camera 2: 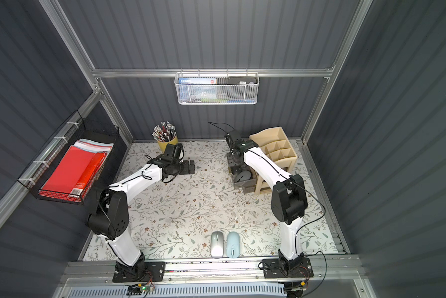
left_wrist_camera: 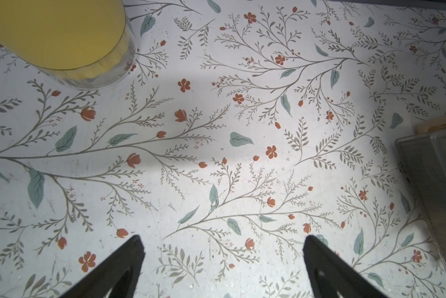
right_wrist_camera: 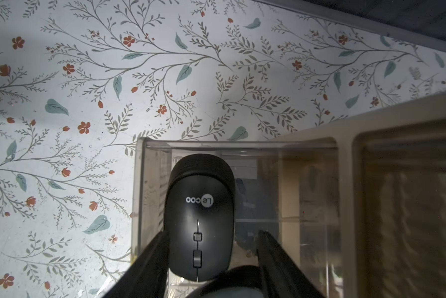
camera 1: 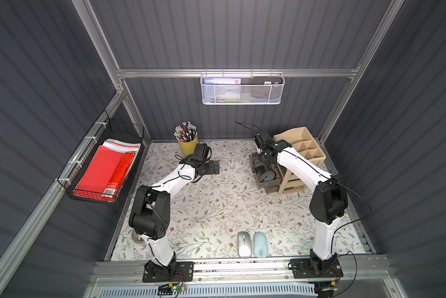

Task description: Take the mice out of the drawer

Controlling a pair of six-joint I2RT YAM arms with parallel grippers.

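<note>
In the right wrist view a black mouse point(right_wrist_camera: 199, 218) lies in the clear drawer point(right_wrist_camera: 139, 198), toward its left wall. A second dark mouse point(camera 1: 267, 175) lies nearer the drawer's front; part of it shows at the bottom of the right wrist view. My right gripper is over the drawer, part open, its fingers on either side of the black mouse's near end; whether they touch it I cannot tell. Far to the left, my left gripper is open above bare table. A silver mouse point(camera 1: 244, 244) and a light blue mouse point(camera 1: 260, 244) lie side by side at the table's front edge.
A beige organizer point(camera 1: 302, 144) stands right of the drawer. The yellow pen cup point(camera 1: 188, 146) stands behind my left gripper. A wire basket with red folders point(camera 1: 108, 166) hangs at left. The middle of the table is clear.
</note>
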